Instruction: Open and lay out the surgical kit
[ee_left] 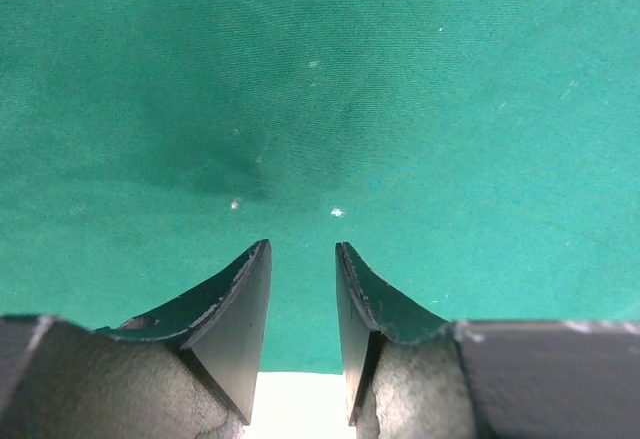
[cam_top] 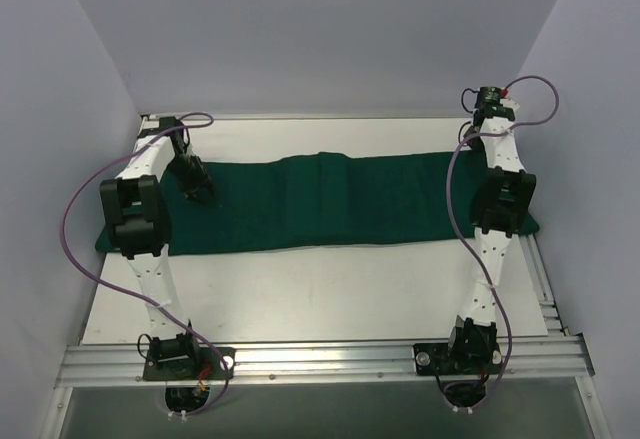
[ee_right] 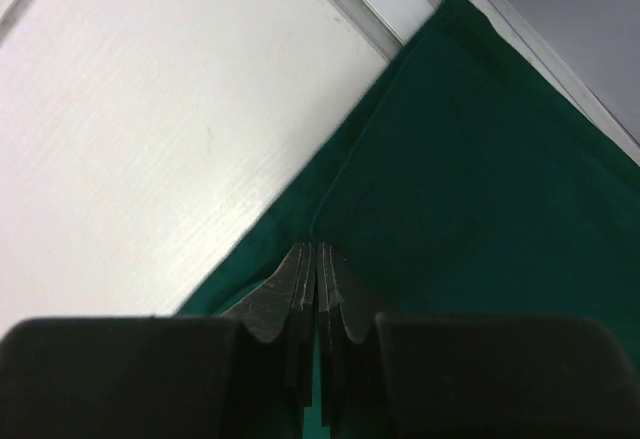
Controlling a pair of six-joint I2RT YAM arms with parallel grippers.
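Note:
A long dark green cloth [cam_top: 385, 194] lies across the table, with fold lines near its middle. In the right wrist view, my right gripper is shut on the cloth's upper layer [ee_right: 430, 169], close to its far edge. A narrow strip of a lower layer shows along that edge. Over the cloth's left end, my left gripper stands open with nothing between its fingers. Green fabric [ee_left: 420, 139] fills most of the left wrist view, with a strip of white table at the bottom.
The white table [cam_top: 320, 289] is bare in front of the cloth and in a thin band behind it. A metal rail [cam_top: 325, 355] runs along the front. Grey walls [cam_top: 600, 159] stand close on both sides, the right one near the cloth's end.

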